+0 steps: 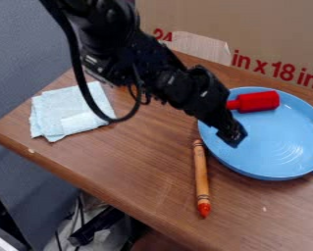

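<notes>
My black gripper [229, 132] hangs over the left edge of a blue plate [270, 147], pointing down and right; its fingertips are dark, and I cannot tell whether they are open or shut. A red object [257, 100], like a handle, lies on the back of the plate, partly behind the gripper. An orange crayon [201, 180] with a red tip lies on the table just left of the plate, below the gripper. A folded pale blue cloth [65, 116] lies at the left of the table.
The wooden table [126, 167] is clear between cloth and crayon. A cardboard box [244, 29] stands along the back. The table's left and front edges drop to the floor, with dark items below.
</notes>
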